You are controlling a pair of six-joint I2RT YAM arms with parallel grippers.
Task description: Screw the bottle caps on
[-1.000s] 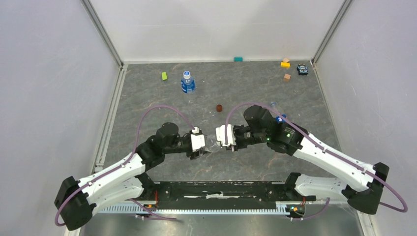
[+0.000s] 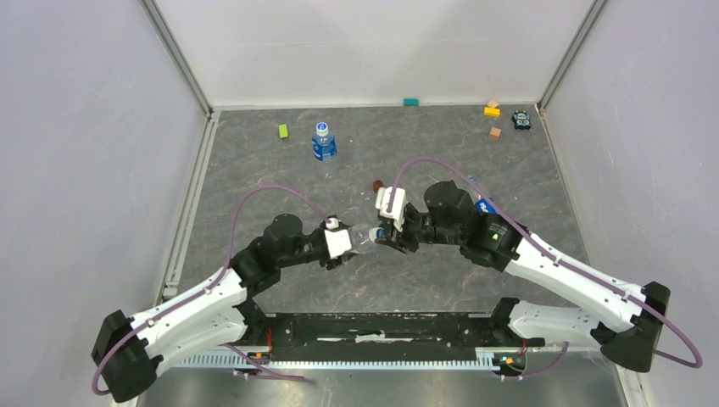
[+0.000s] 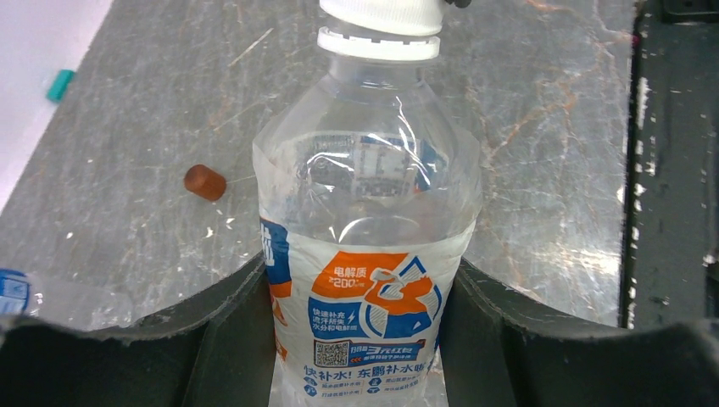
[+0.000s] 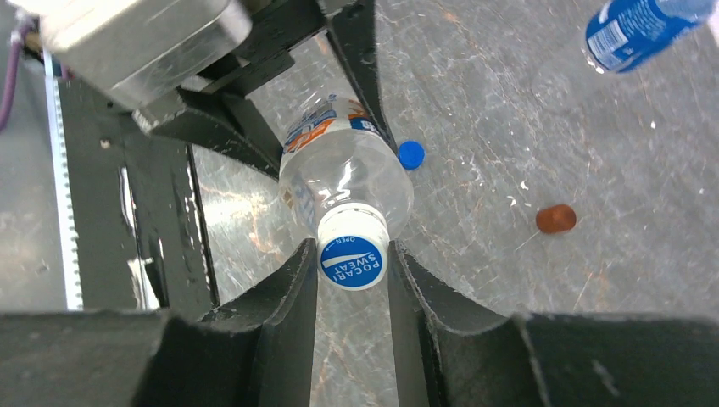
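A clear bottle with an orange and blue label is held level at mid-table, my left gripper shut around its labelled body. At its mouth my right gripper is shut on a white cap with a blue top. In the left wrist view the cap sits at the neck, just above the white neck ring. Another bottle with a blue label stands upright at the back. A further bottle is partly hidden behind the right arm.
A brown piece, a green block, a teal block, yellow and wooden blocks and a toy car lie around the back. A blue round piece shows below the held bottle.
My right gripper has moved slightly toward the back and turned, exposing more of the bottle's top in the top view. The left gripper has barely moved.
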